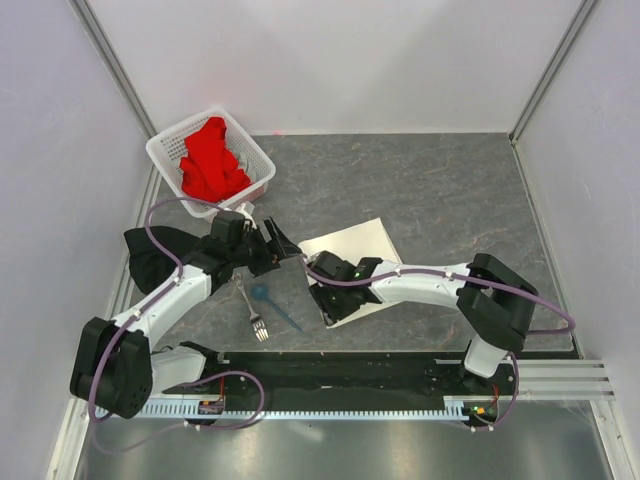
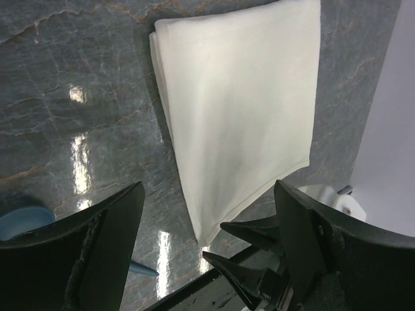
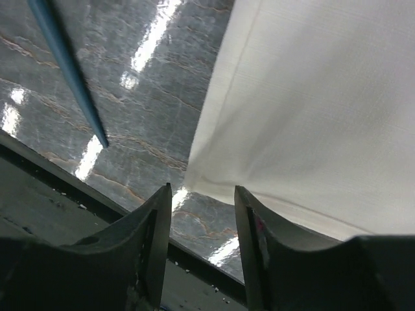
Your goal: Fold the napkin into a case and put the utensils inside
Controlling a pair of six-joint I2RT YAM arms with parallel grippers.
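Observation:
A white folded napkin (image 1: 350, 242) lies flat on the grey table. My right gripper (image 1: 323, 308) is over its front-left corner; in the right wrist view, its parted fingers sit just short of that corner (image 3: 194, 181), nothing between them. My left gripper (image 1: 281, 249) is above the table left of the napkin's back-left corner, fingers apart and empty, with the napkin (image 2: 233, 97) below in its view. A silver fork (image 1: 256, 322) and a blue spoon (image 1: 262, 294) lie left of the napkin.
A white basket (image 1: 165, 152) with red cloth stands at the back left. A black cloth (image 1: 145, 255) lies at the far left. The back right of the table is clear. The front edge (image 1: 400, 362) is close below the napkin.

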